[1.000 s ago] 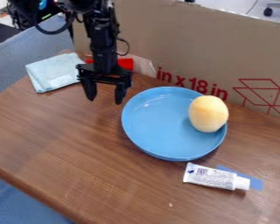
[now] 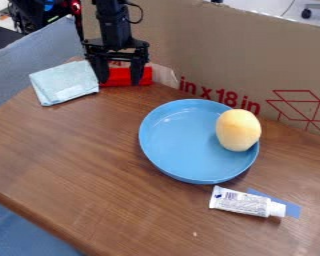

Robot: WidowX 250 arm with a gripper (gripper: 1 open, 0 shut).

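Observation:
My black gripper (image 2: 116, 68) is at the back left of the wooden table, low over a red object (image 2: 152, 76) and just right of a folded light-blue cloth (image 2: 63, 84). Whether its fingers are open or shut, or touch the red object, I cannot tell. A blue plate (image 2: 179, 144) holds a pale yellow-orange rounded object (image 2: 238, 130) on its right side. A white tube (image 2: 247, 202) lies in front of the plate on a small blue patch (image 2: 292, 208).
A cardboard panel (image 2: 236, 50) stands along the back. The table (image 2: 96, 170) is bare at the left front and middle. Its left edge drops to blue and grey surfaces.
My gripper has moved back and slightly left, away from the open table beside the plate to over the red object. The plate, cloth and tube look unmoved.

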